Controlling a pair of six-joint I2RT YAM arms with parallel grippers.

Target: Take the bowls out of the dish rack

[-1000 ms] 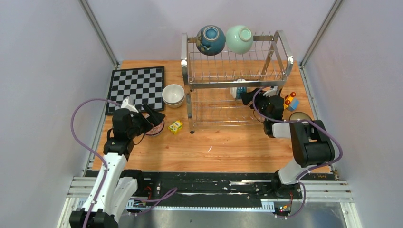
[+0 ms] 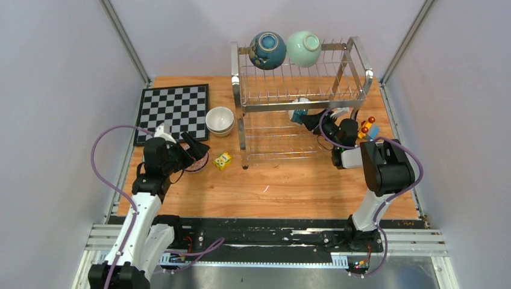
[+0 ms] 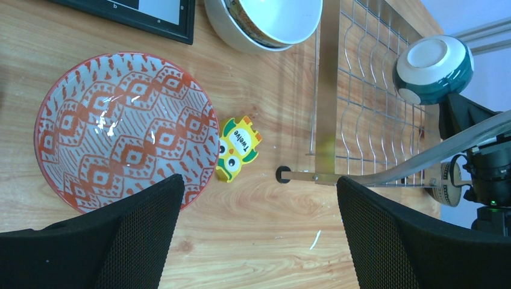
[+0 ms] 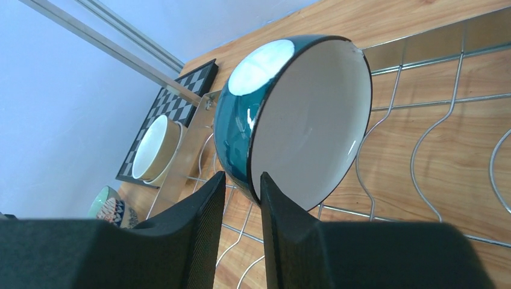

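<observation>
On the rack's lower tier (image 2: 271, 158), a teal-and-white bowl (image 4: 307, 120) stands on edge among the wires. My right gripper is at its lower rim, fingertips close together; whether they grip the rim is unclear. A dark blue bowl (image 2: 267, 50) and a mint bowl (image 2: 304, 48) rest upside down on the top tier. My left gripper is open above a red-patterned bowl (image 3: 126, 132) on the table. Stacked white bowls (image 2: 219, 117) sit left of the rack.
A chessboard (image 2: 172, 108) lies at the back left, with a yellow owl toy (image 2: 222, 160) beside the patterned bowl. Colourful toys (image 2: 367, 129) are right of the rack. The front middle of the table is mostly clear.
My right arm has shifted slightly inward at the rack, and the teal bowl there appears more tilted, showing more blue. The left arm is still.
</observation>
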